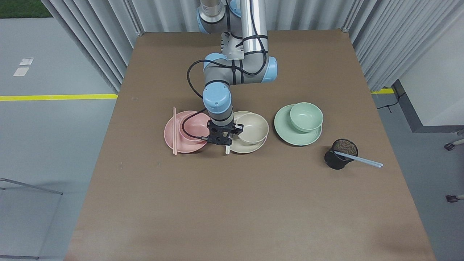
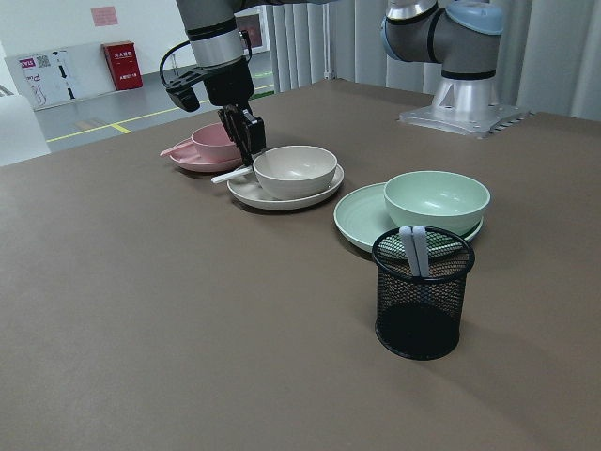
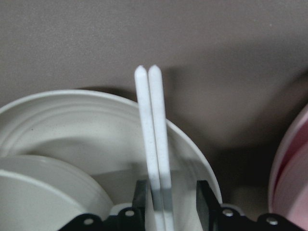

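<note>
A pair of white chopsticks (image 3: pixel 159 125) lies across the rim of the cream plate (image 3: pixel 82 120), beside the cream bowl (image 3: pixel 38 197); it also shows in the left view (image 2: pixel 231 175). My gripper is open around the pair, one finger on each side, low over the plate. In the front view the gripper (image 1: pixel 226 139) hides part of the chopsticks and plate.
Pink plate, bowl and chopsticks (image 1: pixel 174 135) sit to the left. A green plate (image 1: pixel 285 130) and bowl (image 1: pixel 306 115) are to the right, with a mesh holder (image 1: pixel 335 161) holding pale chopsticks (image 1: pixel 365 161). The near table is clear.
</note>
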